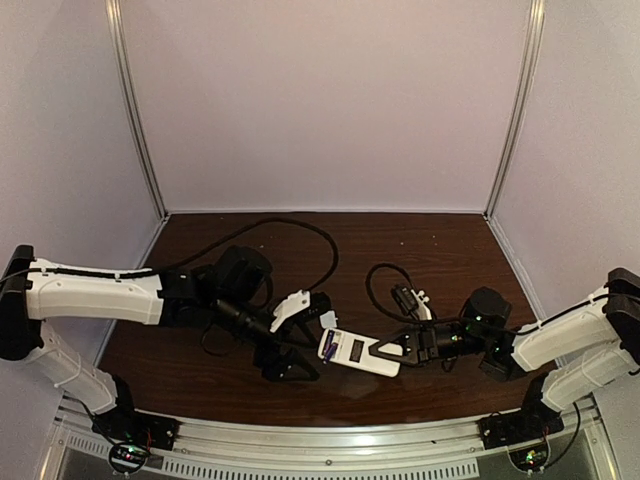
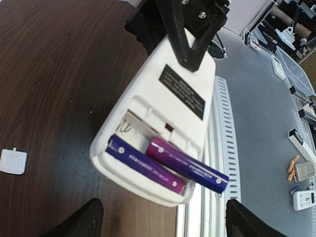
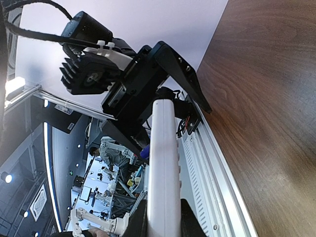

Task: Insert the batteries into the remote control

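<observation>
The white remote [image 1: 354, 350] is held by my right gripper [image 1: 385, 349], shut on its end. In the left wrist view its compartment faces me: a blue-purple battery [image 2: 140, 160] lies in the lower slot, and a second purple battery [image 2: 187, 165] sits tilted, its blue end jutting past the compartment's edge. In the right wrist view the remote [image 3: 164, 168] shows edge-on. My left gripper [image 1: 298, 355] stands open just left of the remote, its two fingers at the bottom corners of the left wrist view, nothing between them.
A small white cover [image 2: 13, 161] lies on the dark wooden table [image 1: 220, 390] behind the remote. The table's front metal rail [image 1: 330, 430] runs below both arms. The back of the table is clear apart from the cables.
</observation>
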